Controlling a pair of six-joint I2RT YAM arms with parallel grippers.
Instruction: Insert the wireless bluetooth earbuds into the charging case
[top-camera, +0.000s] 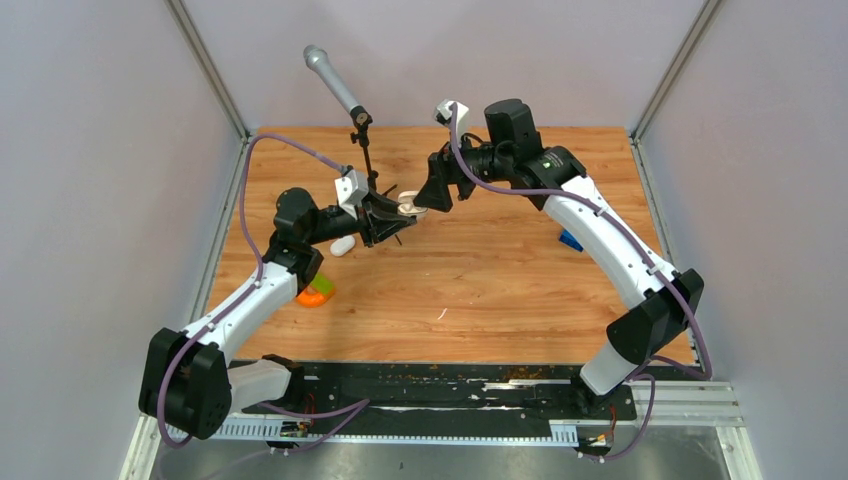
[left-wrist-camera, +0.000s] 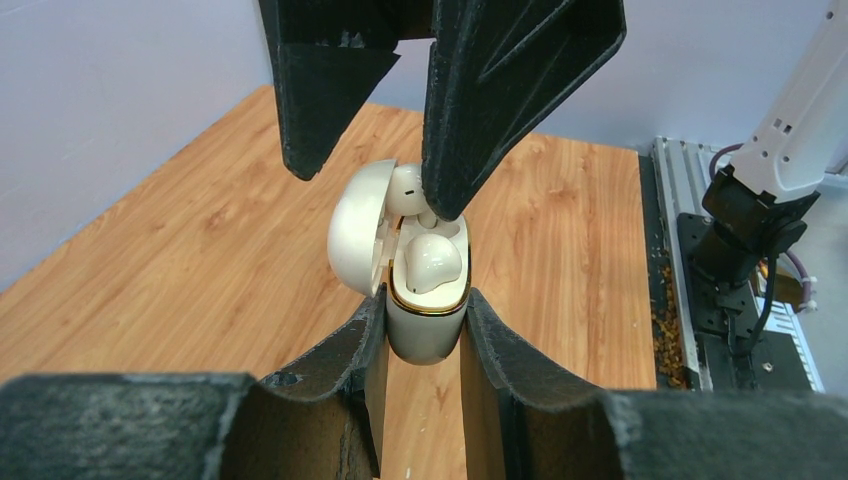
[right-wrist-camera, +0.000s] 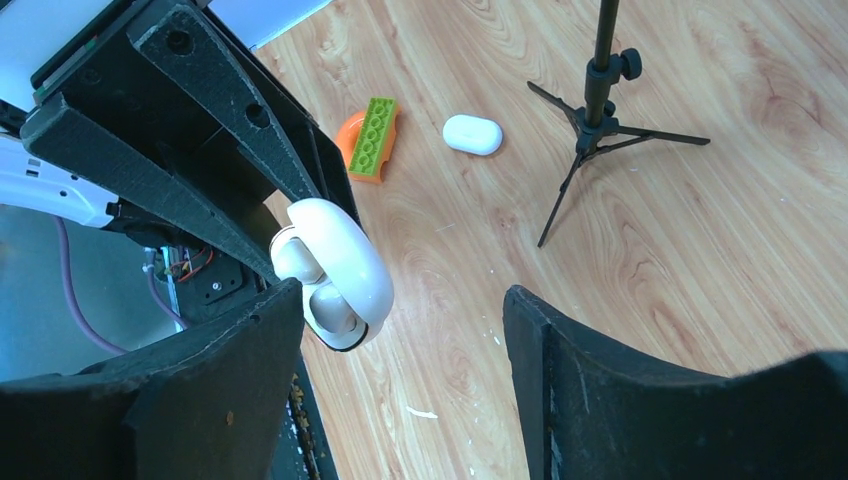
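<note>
My left gripper is shut on the white charging case (left-wrist-camera: 425, 335), which stands with its lid (left-wrist-camera: 357, 228) open above the table. One rounded white earbud (left-wrist-camera: 433, 262) sits in the case's near part, and a second earbud (left-wrist-camera: 407, 190) shows further back, partly behind a dark finger. My right gripper is open. In the right wrist view its left finger (right-wrist-camera: 220, 370) reaches beside the earbuds, overlapping the case's edge; the other finger (right-wrist-camera: 610, 390) stands well clear. Whether that finger touches an earbud, and how deeply the earbuds sit, I cannot tell.
Another white rounded case (right-wrist-camera: 472, 134), closed, lies on the table near a tripod stand (right-wrist-camera: 593, 115). A green block (right-wrist-camera: 374, 138) with orange parts is close by. At the table's right lies a blue block (top-camera: 571, 240). The table's middle is free.
</note>
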